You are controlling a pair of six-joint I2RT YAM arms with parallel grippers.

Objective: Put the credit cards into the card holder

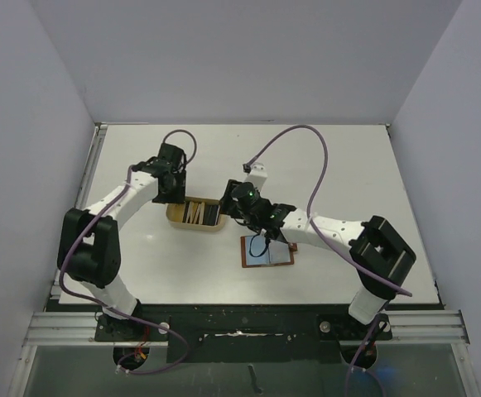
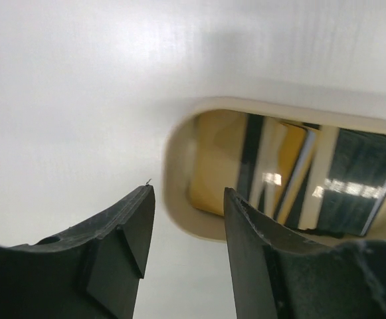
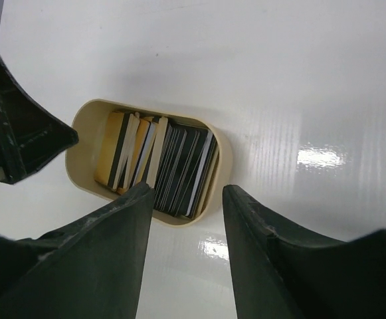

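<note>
Several cards (image 3: 154,149) stand on edge inside a tan oblong bin (image 3: 225,163), black and yellow ones among pale strips. My left gripper is open at the bin's left end; one finger is over the rim, the other outside, and the gap is empty. My right gripper is open too, over the bin's right end, with nothing between its fingers. What looks like the card holder (image 1: 257,251) lies open in the top view, brown-edged with pale blue inside. The right arm partly covers it.
In the right wrist view, the left gripper's dark tip (image 3: 30,143) juts over the bin's left end, so both arms share this space. The white table (image 1: 348,165) is bare behind and to the right.
</note>
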